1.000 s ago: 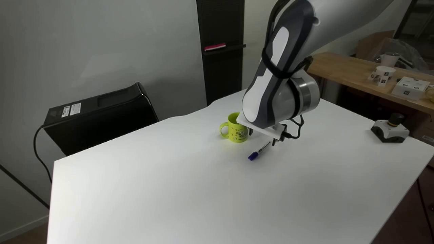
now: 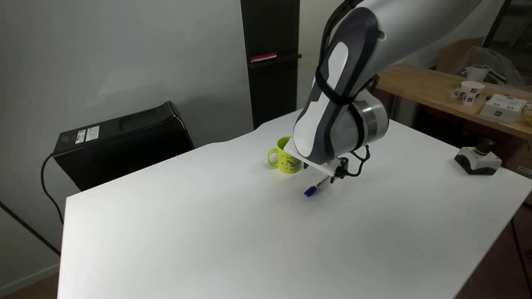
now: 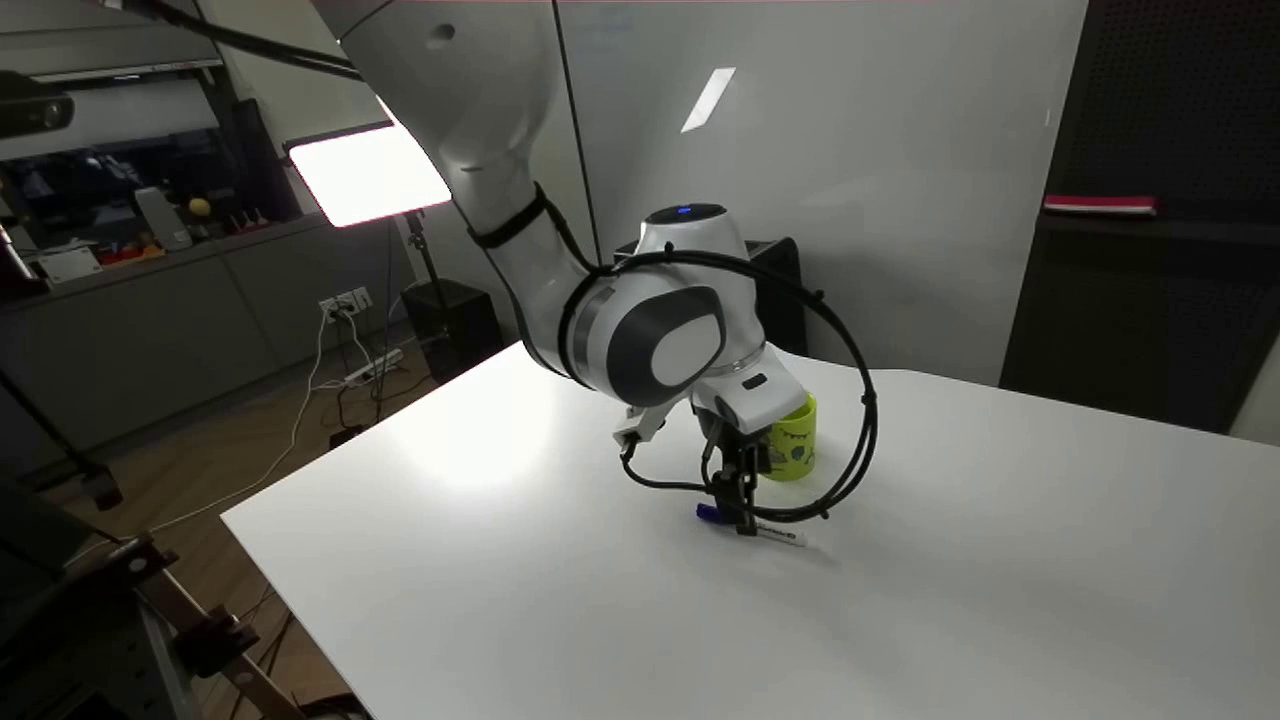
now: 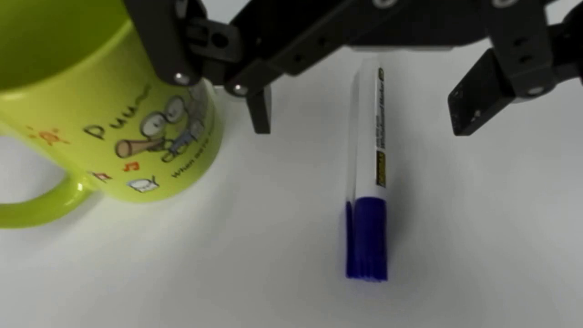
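A white marker with a blue cap [image 4: 370, 235] lies flat on the table. In the wrist view my gripper is open, its fingers on either side of the marker's white barrel and apart from it. The cap points away from the gripper's body, and the far end of the barrel is hidden beneath it. A yellow-green mug [image 4: 158, 136] with cartoon print stands upright beside the left finger, close to it. Exterior view 1 shows the mug [image 2: 287, 162] partly behind the arm and the blue cap [image 2: 310, 191] in front of the gripper.
The white table [image 2: 199, 224] is wide and clear in front and to the left. A white-and-black device with a black knob [image 2: 479, 158] sits at its right edge. A cable loop [image 3: 866, 414] hangs out beside the gripper in exterior view 2.
The arm has come slightly lower and to the left in exterior view 1, bringing the gripper closer to the marker. The mug has shifted very slightly left; the marker lies where it was.
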